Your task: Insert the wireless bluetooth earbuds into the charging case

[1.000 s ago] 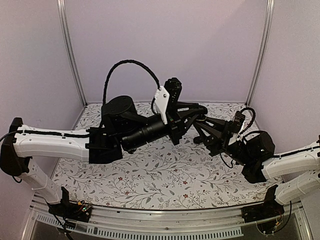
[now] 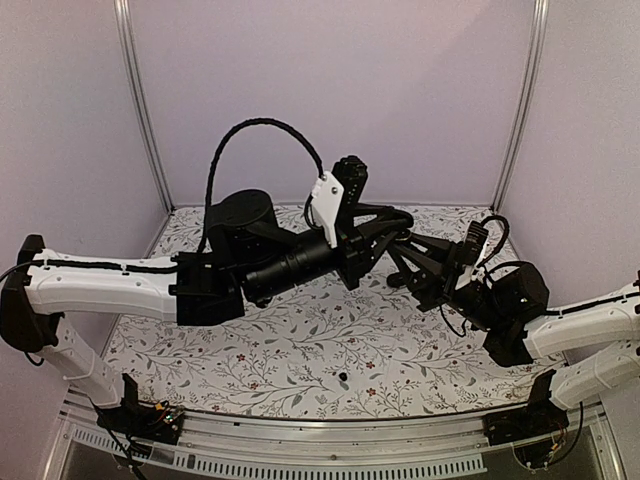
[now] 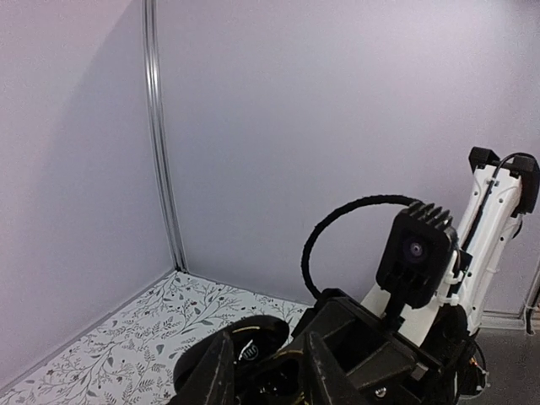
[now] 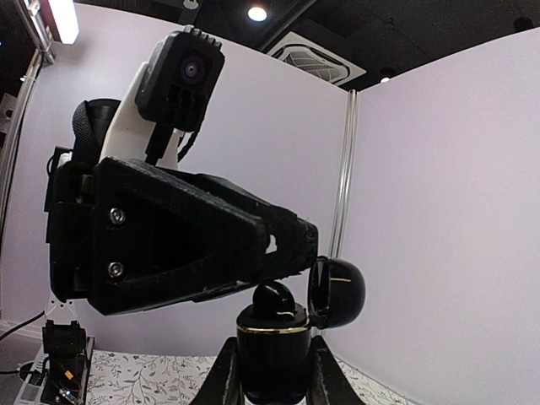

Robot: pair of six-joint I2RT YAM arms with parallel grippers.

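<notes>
My right gripper is shut on the black charging case (image 4: pixel 274 363), which is held in the air with its lid (image 4: pixel 344 292) swung back. A rounded black piece, looking like an earbud (image 4: pixel 272 298), sticks up above the case's gold-edged rim. Just over the case, my left gripper has its fingers (image 3: pixel 221 371) apart, and nothing clear shows gripped between them. Inside the lid (image 3: pixel 253 337) a pale mark is visible. A small dark thing, possibly an earbud (image 2: pixel 343 377), appears over the front middle of the patterned table.
Another small dark object (image 2: pixel 396 280) shows below the right gripper's fingers. The patterned table (image 2: pixel 270 360) is otherwise bare. The two grippers are very close together above its middle, with white walls (image 2: pixel 330 100) around.
Both arms stay in nearly the same place.
</notes>
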